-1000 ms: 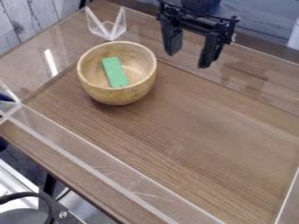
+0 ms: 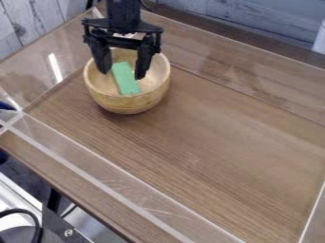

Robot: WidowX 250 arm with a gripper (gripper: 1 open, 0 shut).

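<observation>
My black gripper (image 2: 124,55) is open over a round tan wooden bowl (image 2: 148,98) in the upper left of the camera view, its two fingers spread at the bowl's rim and inside it. A green block (image 2: 124,79) lies in the bowl between and below the fingers. The arm partly hides the back of the bowl.
The wooden table (image 2: 216,161) is clear to the right and in front. Black cables lie at the lower left, and pale walls border the back and left.
My gripper has moved left from the back right of the table and come down over the bowl. The bowl and green block look unmoved.
</observation>
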